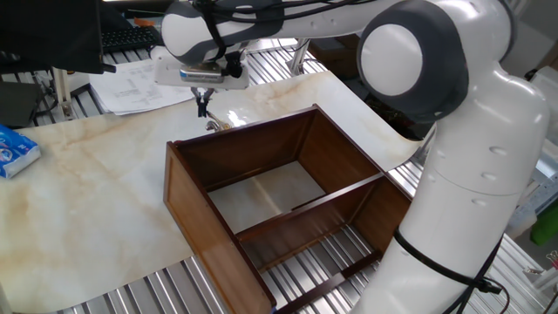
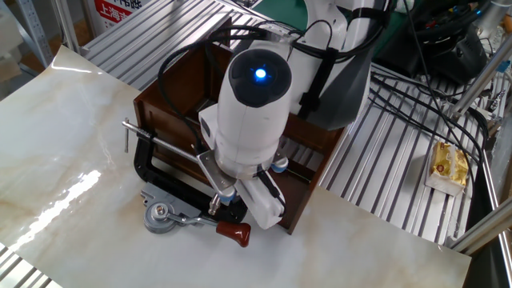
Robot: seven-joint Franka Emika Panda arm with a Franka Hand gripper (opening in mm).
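Note:
In exterior view 1 my gripper (image 1: 203,108) points down just beyond the far wall of a dark brown wooden box (image 1: 199,234). Its dark fingers look close together, but whether they are apart or shut is too small to tell. By the fingertips, at the far wall, sits a small metal part (image 1: 216,126), partly hidden by that wall. Seen from the other side, a grey metal crank device (image 2: 160,216) with a red-brown handle (image 2: 234,233) lies beside the box, next to a black clamp (image 2: 152,172). The arm's white hand covers the fingers there.
A divider (image 1: 309,208) splits the open box. Papers (image 1: 139,87) lie behind the gripper, and a blue packet (image 1: 16,152) is at the left edge. A yellow-and-white block (image 2: 448,168) rests on the slatted metal. The marbled tabletop (image 1: 96,192) is otherwise clear at left.

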